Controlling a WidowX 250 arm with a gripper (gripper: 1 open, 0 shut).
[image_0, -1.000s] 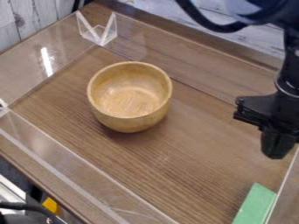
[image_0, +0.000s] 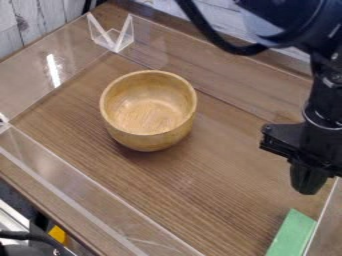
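Observation:
My gripper (image_0: 305, 176) is at the right side of the view, low over the wooden table, its fingers pointing down; it is shut, with nothing visible between the fingers. A tan wooden bowl (image_0: 147, 129) rests left of centre on the table. A green rectangular object (image_0: 291, 237) lies at the bottom right, below the gripper and apart from it.
The wooden table (image_0: 160, 190) is clear in the middle and front. A clear plastic corner piece stands at the back left. Clear low edging runs along the left and front sides, with dark cables at the lower left corner.
My gripper has shifted slightly left and downward in the view since one second ago. The bowl and green object have not moved.

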